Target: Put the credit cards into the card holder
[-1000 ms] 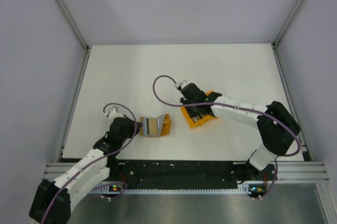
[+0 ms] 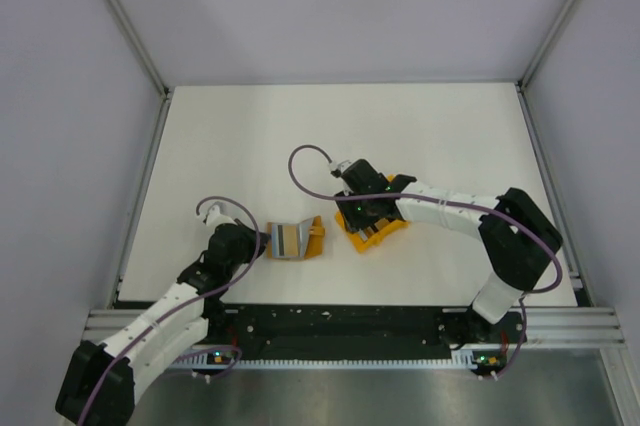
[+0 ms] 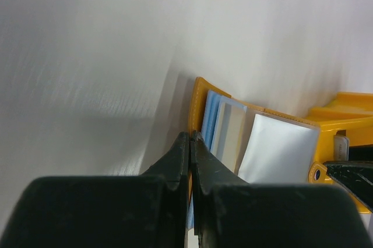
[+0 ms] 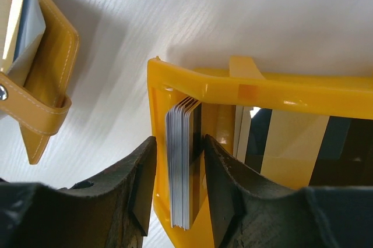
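Note:
The tan leather card holder (image 2: 316,243) lies front of centre, its flap folded back at the right and grey-blue pockets showing. At its left edge my left gripper is shut, with the holder's thin leather edge (image 3: 199,99) pinched at the fingertips. To the right is a yellow box (image 4: 221,88), where a stack of thin cards (image 4: 178,172) stands on edge at the near end. My right gripper reaches in open, one fingertip on each side of that stack, with a gap beside the left finger (image 4: 140,169).
Beyond the stack, the yellow box holds wooden slats and dark gaps (image 4: 294,146). A narrow strip of bare table separates it from the card holder. The white table (image 2: 250,136) is clear behind both.
The yellow box has slid a little to the left, closer to the card holder, and my right arm has shifted left with it. My left arm and the holder have stayed still.

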